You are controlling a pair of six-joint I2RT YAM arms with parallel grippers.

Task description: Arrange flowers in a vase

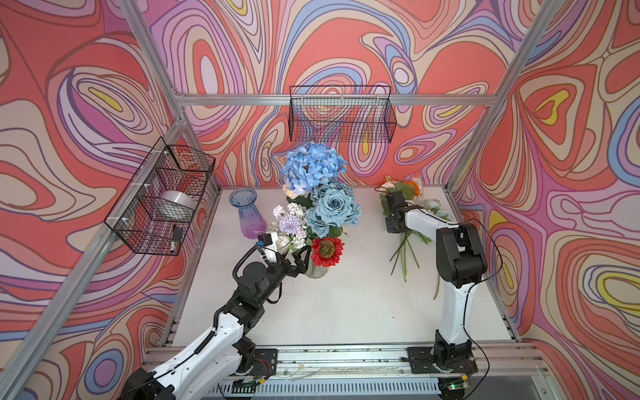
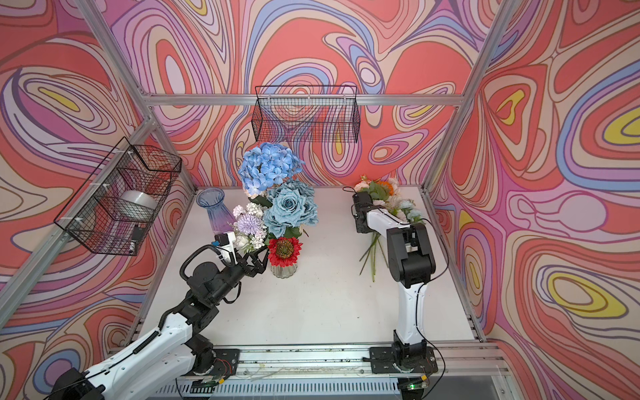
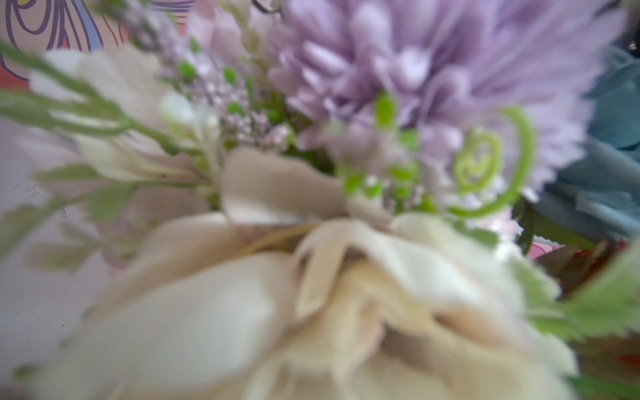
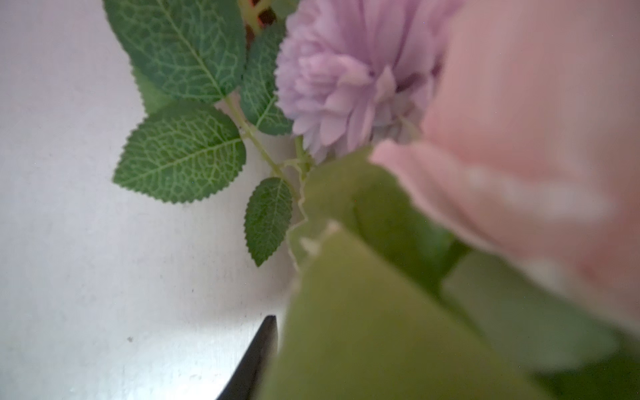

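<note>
A bouquet with a blue hydrangea (image 1: 313, 163), blue rose (image 1: 331, 206), red flower (image 1: 326, 251) and pale blooms stands in a vase (image 1: 316, 272) at the table's middle. My left gripper (image 1: 298, 260) is open at its left front, close against the pale flowers. My right gripper (image 1: 393, 220) is down at a pile of loose flowers (image 1: 413, 186) at the back right. In the right wrist view a pink bloom (image 4: 520, 133) and leaves hide most of it; one dark finger (image 4: 253, 360) shows. Whether it holds a stem is hidden.
An empty blue-purple glass vase (image 1: 250, 220) stands behind my left gripper. Wire baskets hang on the left (image 1: 133, 226) and back (image 1: 342, 120) frame bars. The table's front middle (image 1: 360, 306) is clear.
</note>
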